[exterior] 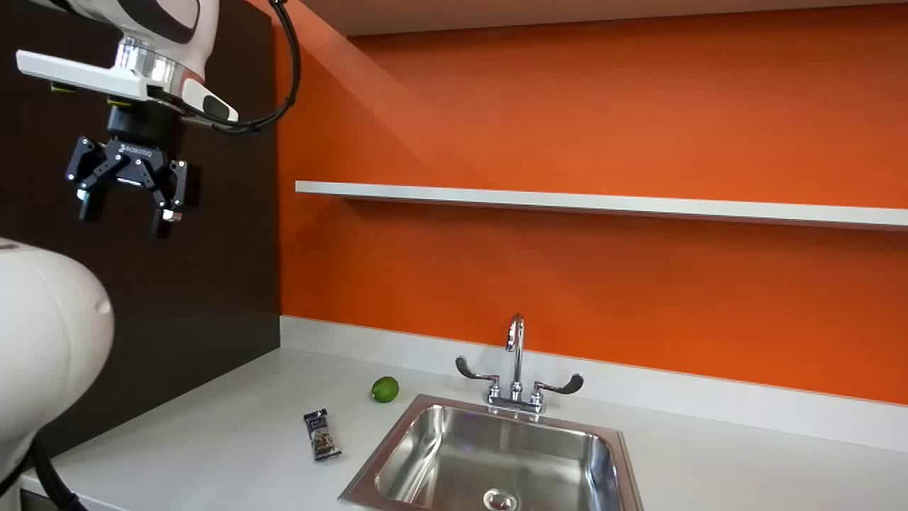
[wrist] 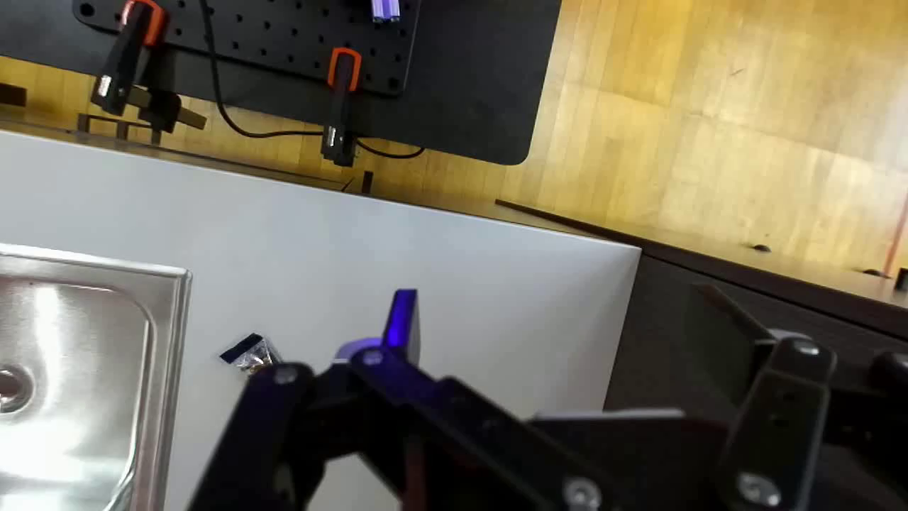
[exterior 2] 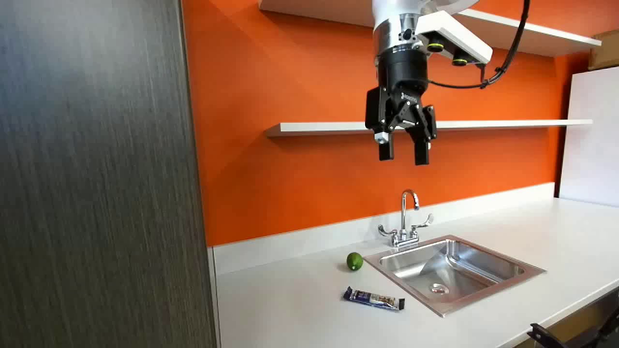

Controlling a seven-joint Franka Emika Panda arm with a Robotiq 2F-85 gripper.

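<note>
High above the counter, my gripper (exterior: 125, 218) hangs open, pointing down, its fingers apart and nothing between them. In the second exterior view the gripper (exterior 2: 404, 155) appears in front of the orange wall, well clear of everything on the counter. A wrapped snack bar (exterior: 321, 434) lies flat on the counter left of the sink. Behind it, nearer the wall, rests a green lime (exterior: 385, 389). In the wrist view only one end of the snack bar (wrist: 255, 350) shows past the gripper's body; the lime is not visible there.
A steel sink (exterior 2: 448, 305) is set into the white counter (exterior 2: 272, 313), with a two-handled faucet (exterior 2: 404, 217) behind it. A white shelf (exterior: 596, 201) runs along the orange wall. On the left rises a dark panel (exterior 2: 98, 174). The counter's left part is mostly bare.
</note>
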